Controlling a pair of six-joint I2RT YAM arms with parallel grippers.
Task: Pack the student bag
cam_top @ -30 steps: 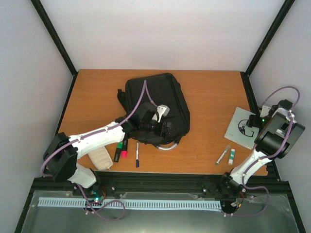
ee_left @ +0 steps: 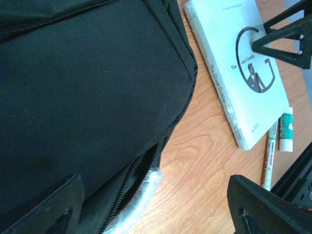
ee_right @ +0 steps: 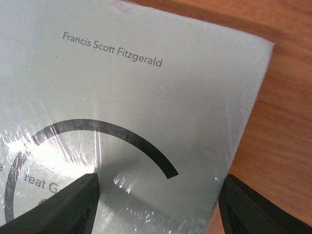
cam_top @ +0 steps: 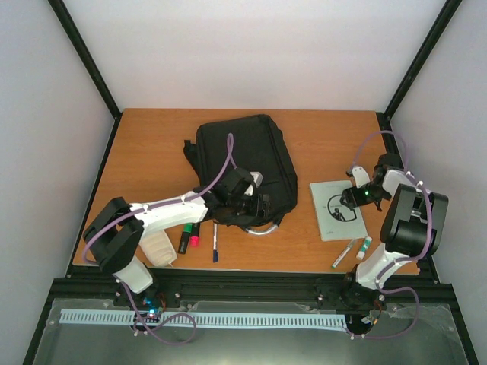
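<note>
The black backpack [cam_top: 255, 152] lies on the table, its zipped opening and clear handle [ee_left: 139, 202] at the near end. My left gripper [cam_top: 262, 207] hovers over that end, fingers wide apart, with only the bag and bare wood below the gap. To the right, a pale shrink-wrapped book [cam_top: 323, 205], "The Great Gatsby", lies flat with its cover up. My right gripper is open at the book's edge: one finger [ee_right: 73, 207] is over the cover, the other is beside the edge. Whether the fingertips press on it cannot be told.
A white pen [cam_top: 344, 253] and a green-and-white glue stick [cam_top: 364, 248] lie just below the book. Left of the bag are a beige case [cam_top: 158, 247], green [cam_top: 185, 238] and pink [cam_top: 195, 234] markers and a blue-capped pen [cam_top: 215, 243]. Wood is bare between bag and book.
The book has slid left across the table along with my right gripper, turning somewhat. The glue stick and pen near it have shifted slightly. My left arm has moved only a little.
</note>
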